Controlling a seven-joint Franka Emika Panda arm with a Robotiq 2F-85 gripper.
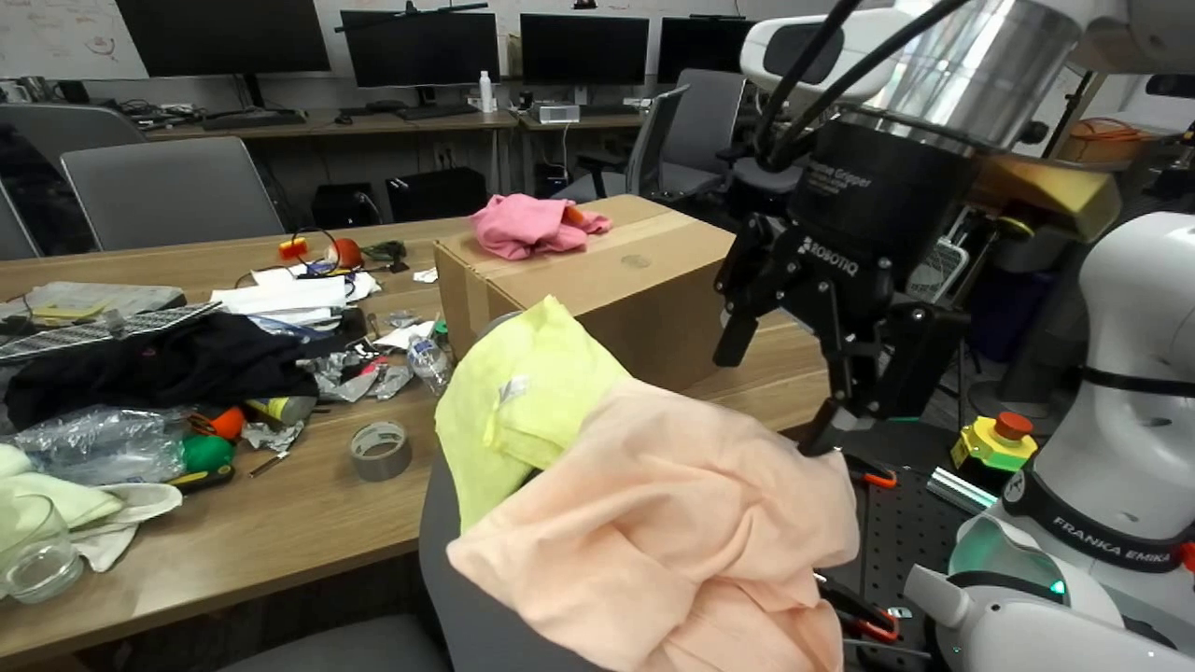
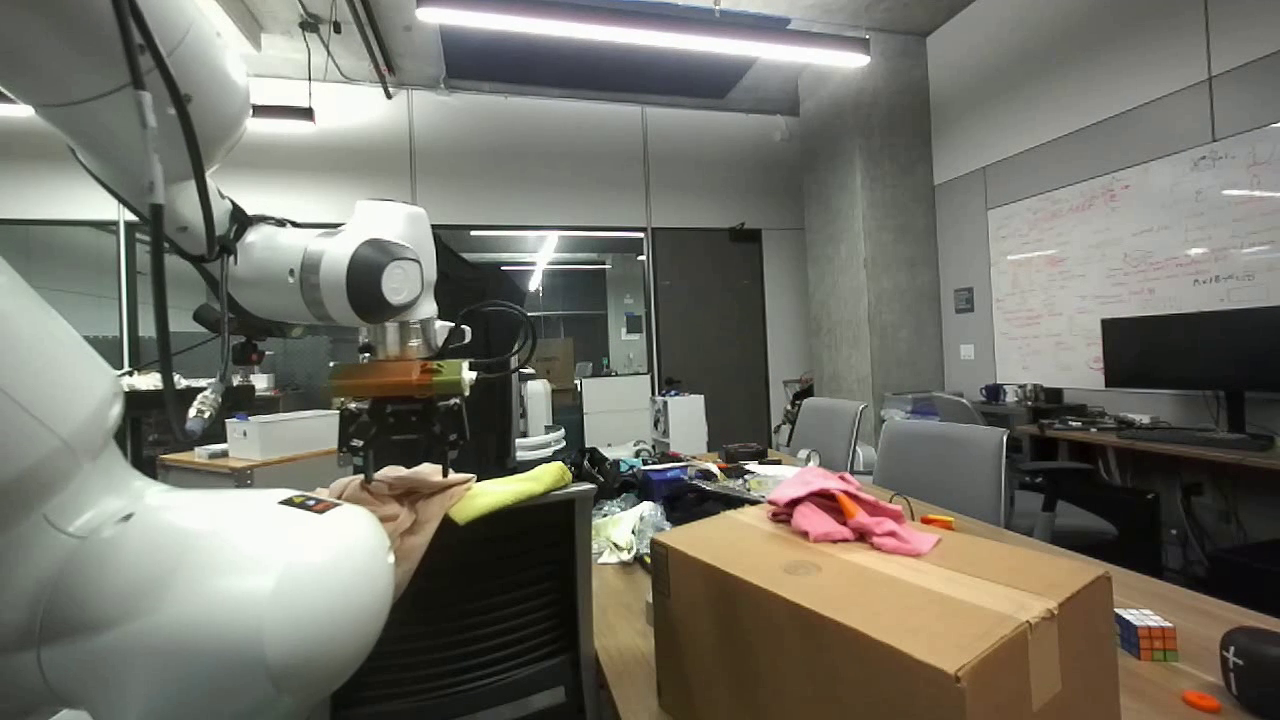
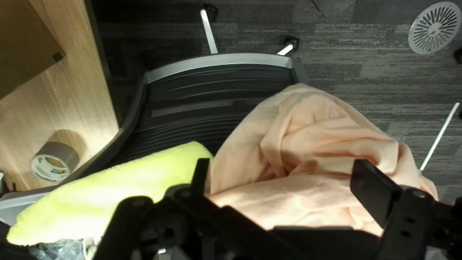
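Note:
A peach cloth is draped over the back of a grey office chair, beside a yellow towel on the same chair back. My gripper stands open at the cloth's upper edge, its fingers pointing down. From the wrist view, the peach cloth lies below and between the spread fingers, and the yellow towel extends off to the left. Whether a fingertip touches the cloth I cannot tell. On the cardboard box lies a pink cloth with an orange piece on it, well away from the gripper.
The large cardboard box stands on the wooden table behind the chair. Grey tape sits near the table edge, and clutter fills the table's left side. The chair back shows a bare stretch beside the cloths.

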